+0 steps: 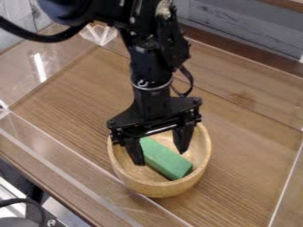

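Note:
My black gripper (158, 136) hangs over a light wooden bowl (153, 186), open, its two fingers spread above and into the bowl. A green block (167, 160) lies diagonally in the bowl, its upper end partly hidden behind the gripper, between and below the fingers.
The wooden table (254, 151) has free room to the right and upper left of the bowl. A clear plastic object (101, 35) stands at the back left, and a grey wall runs along the back right. A black cable lies at the lower left edge.

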